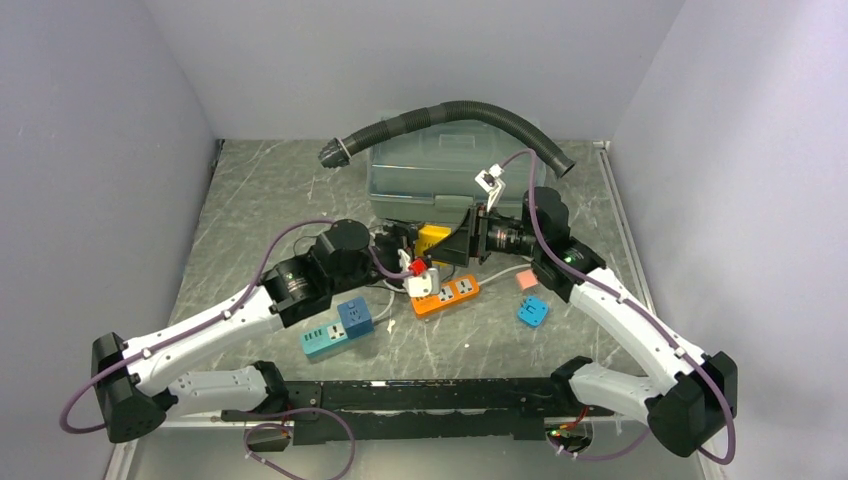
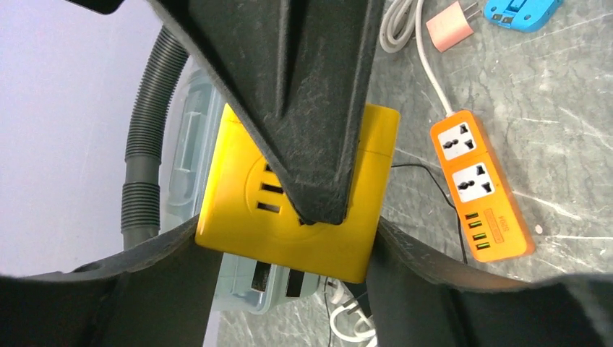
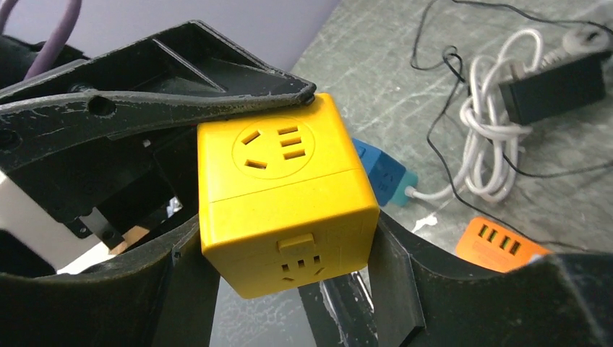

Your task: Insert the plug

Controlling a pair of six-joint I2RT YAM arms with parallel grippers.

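A yellow cube-shaped plug adapter (image 1: 433, 238) is held up off the table between my two grippers. In the left wrist view, the fingers of my left gripper lie against two opposite sides of the cube; a dark finger (image 2: 311, 144) of the right gripper crosses its slotted face. From the right wrist view, my right gripper also has its fingers against two sides of the cube, while a left-gripper finger (image 3: 181, 101) lies along the top. Slots show on two cube faces (image 3: 318, 144). Both grippers look shut on it.
Below the grippers lies an orange power strip (image 1: 460, 287). A teal strip with a blue adapter (image 1: 355, 317) sits left; a pink adapter (image 1: 527, 279) and blue plug (image 1: 532, 311) lie right. A translucent box (image 1: 440, 175) and black hose (image 1: 460, 110) stand behind.
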